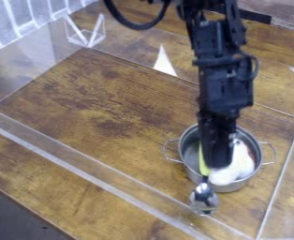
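Observation:
My gripper (214, 142) hangs from the black arm into a steel pot (239, 185) with wire handles on the right side of the wooden table. Its fingertips are partly hidden and blurred, so what lies between them is not clear. A white object (235, 165) is inside the pot. A yellow-green strip, apparently a handle, runs up beside the gripper from a shiny metal spoon head (202, 196) at the pot's front.
The bare wooden table (94, 108) is clear to the left. Transparent panels edge the work area at front, left and right. White pointed shapes stand toward the back, near a white railing at the upper left.

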